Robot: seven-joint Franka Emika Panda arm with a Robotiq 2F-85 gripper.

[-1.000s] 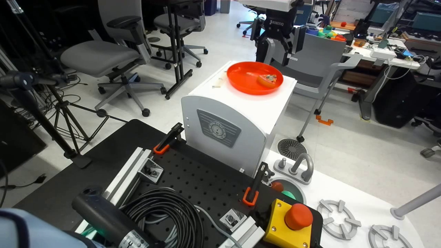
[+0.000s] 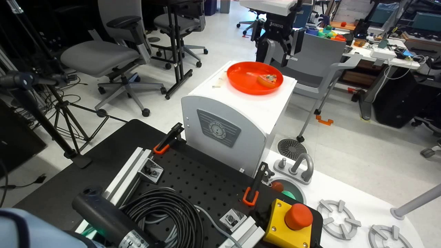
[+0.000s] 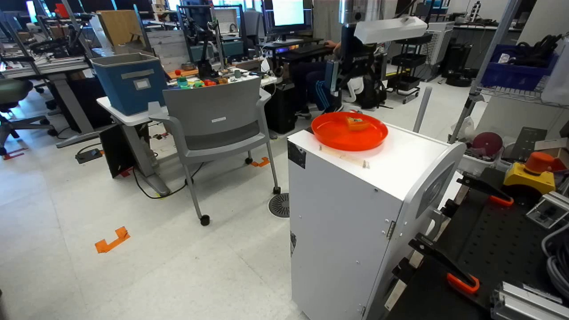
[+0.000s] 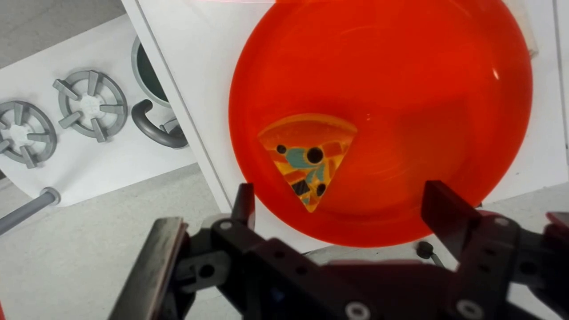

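Observation:
A toy pizza slice (image 4: 310, 155) lies flat in a round red plate (image 4: 405, 106), near its rim, with the crust toward the plate's middle. The same plate (image 2: 248, 84) rests on top of a white cabinet (image 2: 225, 99), toward its far end. Above that far end hangs my gripper (image 2: 275, 50), apart from both slice and plate. Its two black fingers are spread wide in the wrist view, and nothing sits between them. One fingertip (image 4: 244, 205) overlaps the lower right of the plate in that view.
A grey chair (image 3: 216, 117) stands just beyond the cabinet. Beside the cabinet is a lower white toy stove top with burners (image 2: 339, 219), a sink and a faucet (image 2: 304, 167). A black pegboard table (image 2: 188, 177) with clamps and an emergency stop (image 2: 293, 223) lies in front.
My gripper has shifted very slightly downward in exterior view 1. The plate and the slice have not moved.

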